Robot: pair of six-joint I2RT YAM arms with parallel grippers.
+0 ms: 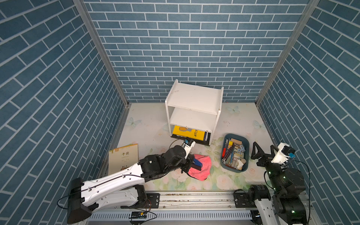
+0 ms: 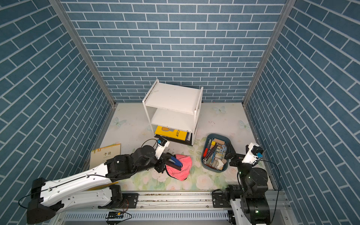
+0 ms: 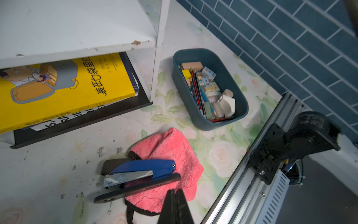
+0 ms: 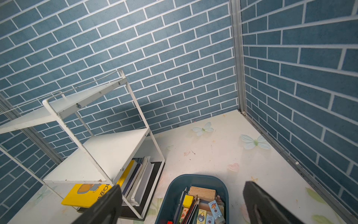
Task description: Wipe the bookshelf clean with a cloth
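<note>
A pink cloth (image 3: pixel 175 145) lies on the table before the white bookshelf (image 1: pixel 193 97), with a blue stapler (image 3: pixel 152 168) on top of it. My left gripper is above the cloth just short of the stapler in its wrist view, shut, with nothing visible between its fingers. In the top views the left arm partly hides the stapler and cloth. My right gripper (image 1: pixel 258 151) stands open and empty at the right, beside the container. The bookshelf's two upper boards are bare; books (image 3: pixel 67 85) fill its bottom level.
A teal container (image 1: pixel 234 166) full of stationery sits right of the cloth. A cream notebook (image 1: pixel 121 157) lies at the left edge. The table is clear at the back beside the shelf; brick-patterned walls enclose it.
</note>
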